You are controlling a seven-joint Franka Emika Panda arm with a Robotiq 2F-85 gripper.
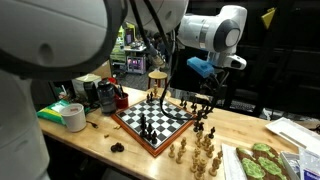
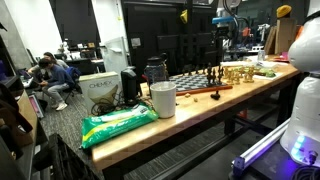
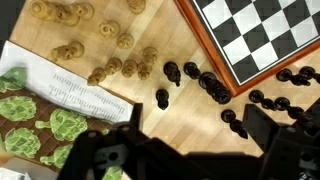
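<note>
My gripper is open above the table, with nothing between its fingers. Beneath it in the wrist view, a black chess piece (image 3: 162,98) stands alone on the wood, and other black pieces (image 3: 214,87) cluster beside the chessboard (image 3: 258,38). Light wooden pieces (image 3: 108,30) are scattered toward the upper left. From exterior view 1, the board (image 1: 150,122) lies flat at mid-table with a few dark pieces (image 1: 149,132) on or over its near side. Tan pieces (image 1: 197,158) stand to its right.
A green-patterned sheet (image 1: 258,163) lies at the table's right. Toward the left are a white mug (image 1: 74,117), a dark jar (image 1: 107,97) and a green bag (image 2: 118,124). Bare wood (image 1: 238,125) shows at the far right of the board.
</note>
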